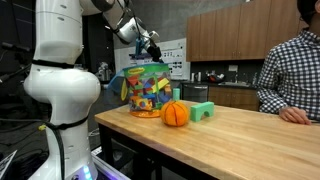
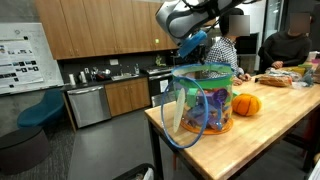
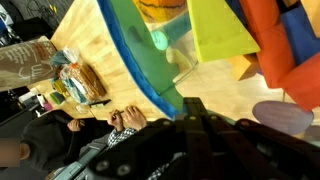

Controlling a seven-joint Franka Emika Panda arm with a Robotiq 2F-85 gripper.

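A clear-sided bin (image 1: 150, 93) with a green rim stands on the table, full of bright blocks. My gripper (image 1: 155, 53) hangs just above its rim. In the wrist view the gripper is shut, and nothing shows between its fingers. Beneath and beyond it lie a yellow block (image 3: 218, 30), a red block (image 3: 298, 78) and other coloured pieces. The bin's blue-green rim (image 3: 135, 55) crosses the left of that view, close to the fingertips.
An orange pumpkin (image 1: 175, 113) and a green arch-shaped block (image 1: 202, 110) sit beside the bin. The wooden tabletop (image 1: 240, 145) is clear toward the front right. A person in a checked shirt (image 1: 292, 75) stands behind the table.
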